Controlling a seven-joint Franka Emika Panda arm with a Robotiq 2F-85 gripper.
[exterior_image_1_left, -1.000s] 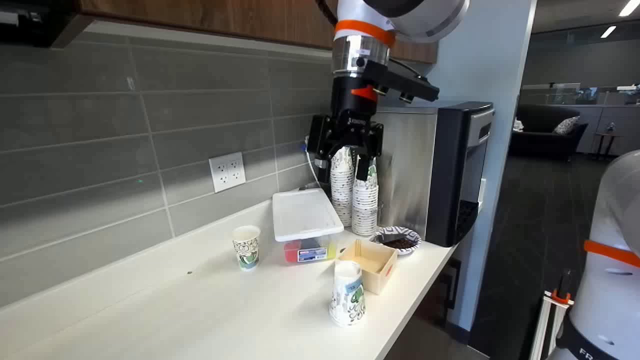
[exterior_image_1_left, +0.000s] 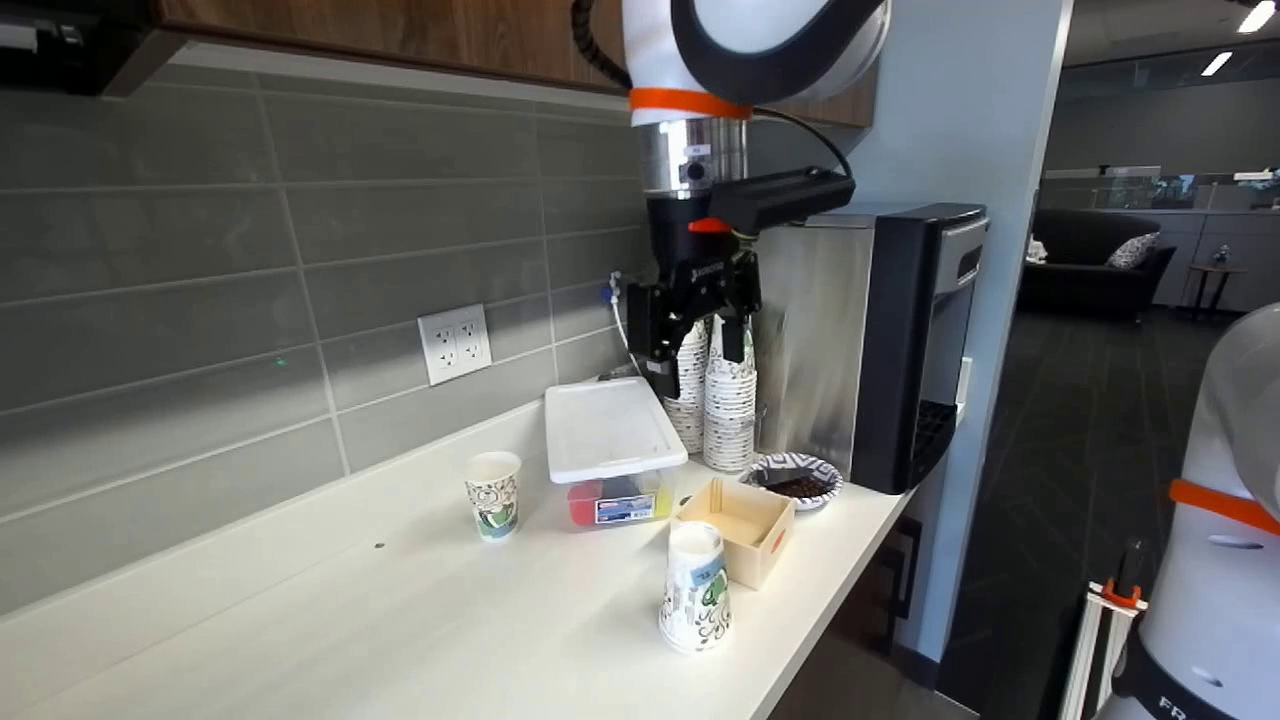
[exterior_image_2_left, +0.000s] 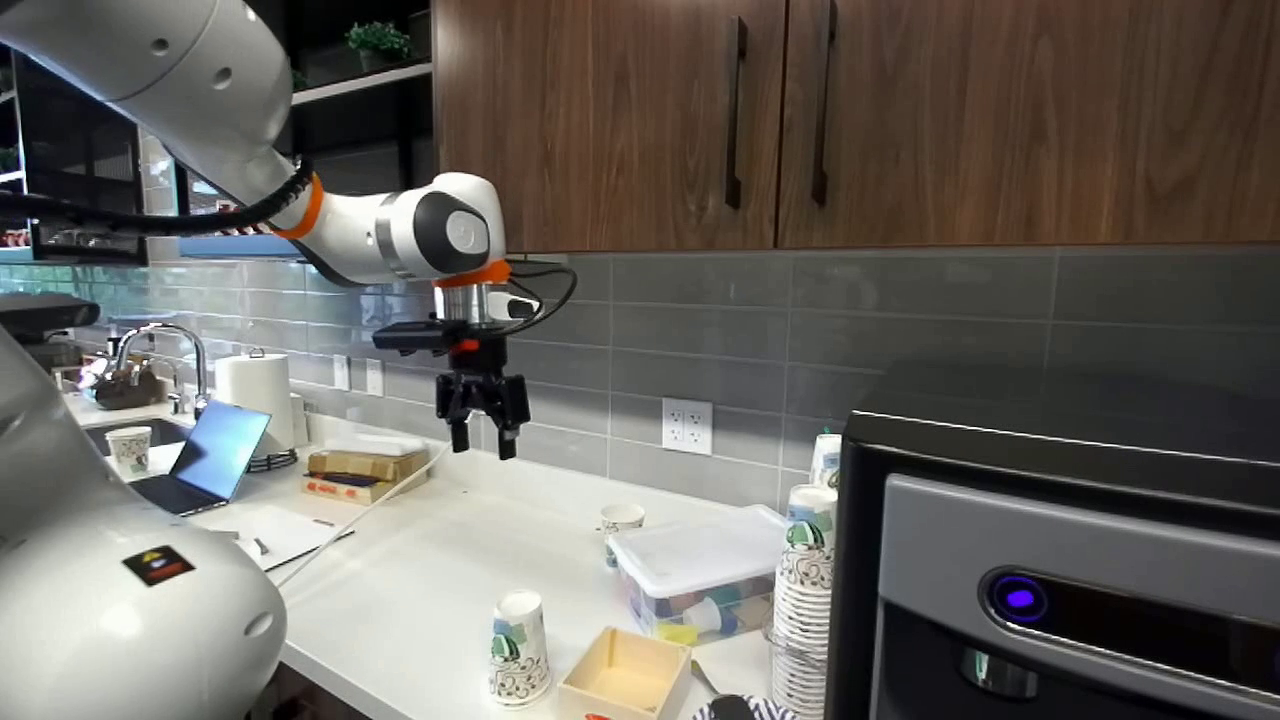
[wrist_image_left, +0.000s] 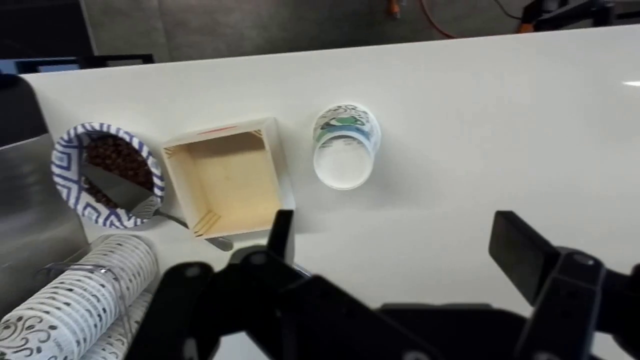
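Observation:
Above the counter hangs my gripper (exterior_image_2_left: 483, 446), open and with nothing between its wide-spread fingers (wrist_image_left: 520, 252). An upside-down patterned paper cup (wrist_image_left: 343, 159) stands on the counter near its front edge, clear of the gripper. Close beside it is an open, empty wooden box (wrist_image_left: 231, 183). A second paper cup (exterior_image_1_left: 493, 494) stands upright nearer the wall, left of a clear plastic bin (exterior_image_1_left: 615, 462) with a white lid. The patterned bowl (wrist_image_left: 108, 222) holds dark beans and a utensil (wrist_image_left: 123, 191) with a broad dark blade.
Tall stacks of paper cups (exterior_image_1_left: 729, 414) stand beside the steel-sided machine (exterior_image_1_left: 816, 336) at the counter's end. A laptop (exterior_image_2_left: 216, 456), papers and a paper towel roll (exterior_image_2_left: 254, 390) sit at the opposite end. Open counter (exterior_image_2_left: 408, 576) lies between. Wooden cabinets (exterior_image_2_left: 624, 120) hang overhead.
My arm has shifted left in exterior view 1, and the gripper has turned and tilted slightly. Its fingers remain apart; the cups, box, bin and bowl have not moved.

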